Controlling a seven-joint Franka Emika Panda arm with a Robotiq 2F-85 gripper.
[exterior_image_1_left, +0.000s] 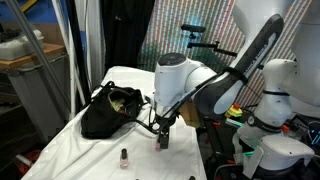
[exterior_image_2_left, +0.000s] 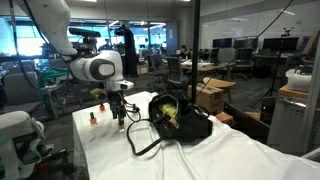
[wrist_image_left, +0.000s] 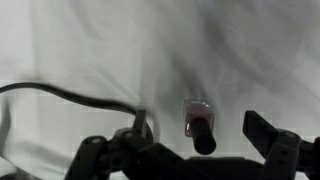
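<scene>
A small bottle with a clear, pinkish body and a round black cap stands on the white cloth. In the wrist view it lies between the two black fingers of my gripper, with a gap on either side. The fingers are wide apart and nothing is held. From exterior view 1, my gripper points down right above the pinkish bottle, partly covering it. How far the fingertips reach down beside the bottle is hard to tell.
Another small bottle stands apart on the cloth. A black bag with a strap lies behind, its dark strap running close to my left finger. Several small bottles stand near the arm. The cloth's far side has the black bag on it.
</scene>
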